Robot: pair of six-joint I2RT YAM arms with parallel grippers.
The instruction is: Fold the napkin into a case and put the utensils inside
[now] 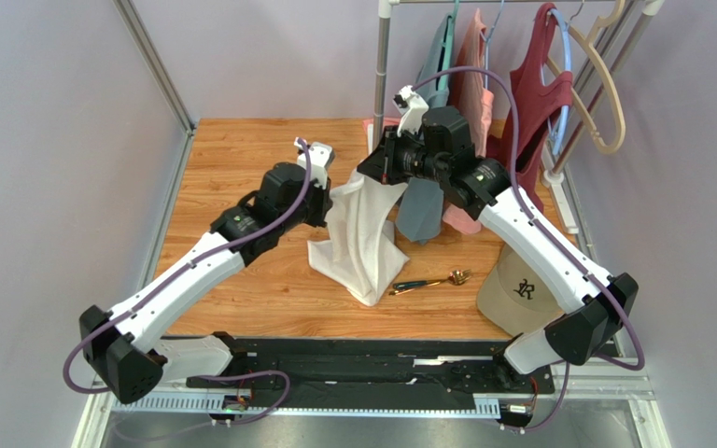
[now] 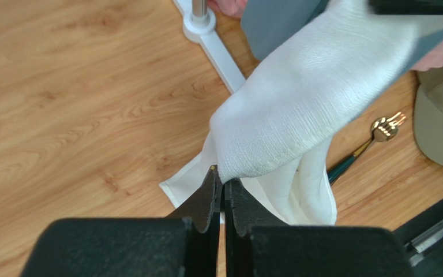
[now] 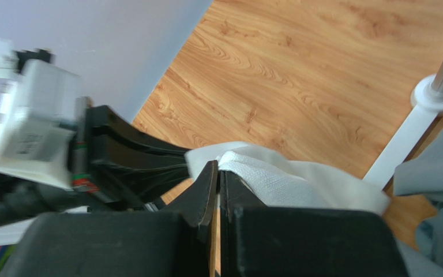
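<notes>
A white napkin (image 1: 362, 243) is lifted by both grippers, its lower part resting on the wooden table. My left gripper (image 1: 323, 217) is shut on one part of it; in the left wrist view the cloth rises from between the fingertips. My right gripper (image 1: 378, 168) holds the napkin higher up, shut on its edge, as the right wrist view (image 3: 218, 168) shows. The gold and dark-green utensils (image 1: 428, 283) lie on the table right of the napkin (image 2: 276, 115).
A clothes rack (image 1: 380, 56) with hanging garments stands behind at the right, its white foot (image 2: 224, 63) near the napkin. A beige cap (image 1: 512, 299) lies front right. The left part of the table (image 1: 231, 168) is clear.
</notes>
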